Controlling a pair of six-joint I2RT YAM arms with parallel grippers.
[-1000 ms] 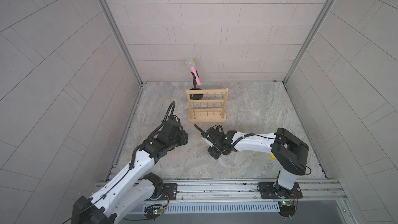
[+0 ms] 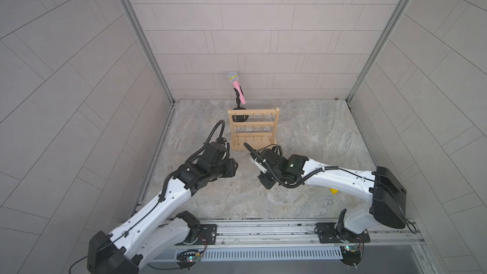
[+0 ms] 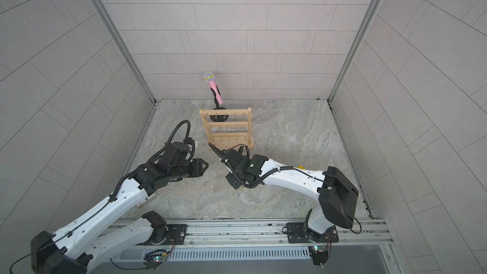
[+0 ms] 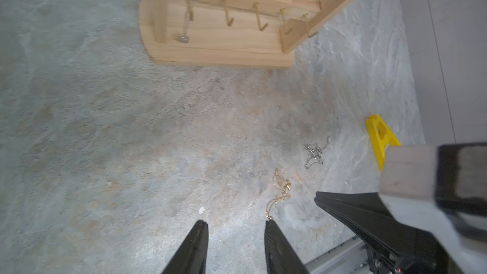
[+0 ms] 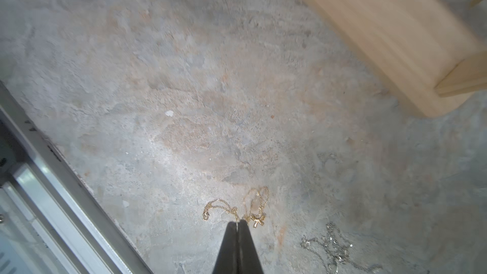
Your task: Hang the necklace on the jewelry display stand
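Observation:
The wooden display stand (image 2: 253, 146) stands toward the back, with rows of brass hooks. A thin silver chain (image 4: 185, 29) hangs at its left end. A gold necklace (image 4: 280, 192) appears loosely bunched on the stone tabletop in the left wrist view, with a silver necklace (image 4: 315, 154) lying farther right. My left gripper is partly open and empty above the table. My right gripper is shut, its tips overlapping the gold necklace (image 5: 257, 218) in the right wrist view; no chain shows clearly between them. The silver necklace (image 5: 337, 248) is right of those tips.
Behind the stand is a pink microphone (image 2: 238, 91) on a black base. A yellow object (image 4: 379, 139) lies at the right, partly hidden by my right arm. Bare tabletop (image 4: 152, 142) lies in front of the stand. A metal rail (image 2: 263, 224) borders the front.
Both arms have shifted a little toward the stand and to the right. The right arm's elbow appears larger and farther right, as if raised. The stand has stayed put.

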